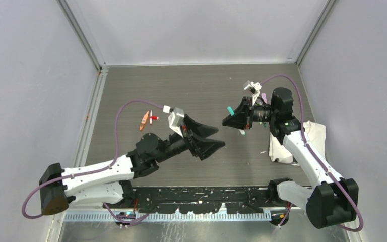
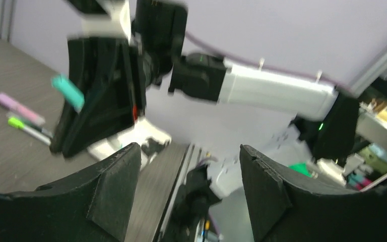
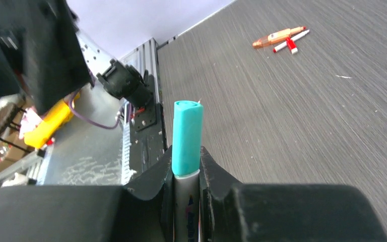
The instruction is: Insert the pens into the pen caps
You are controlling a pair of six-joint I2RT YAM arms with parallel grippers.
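My right gripper is shut on a pen with a teal cap; the cap sits on the pen's upper end with its rim against the pale barrel. In the top view the pen's white end pokes out below the fingers. To the left, my left gripper is open and empty, apart from the pen. Far left on the table lie an orange pen, a white pen and a red cap. A pink pen and a green-capped pen rest beyond the right gripper.
A cream cloth bag lies at the right edge, under the right arm. The table's back and middle are clear. A toothed metal rail runs along the front.
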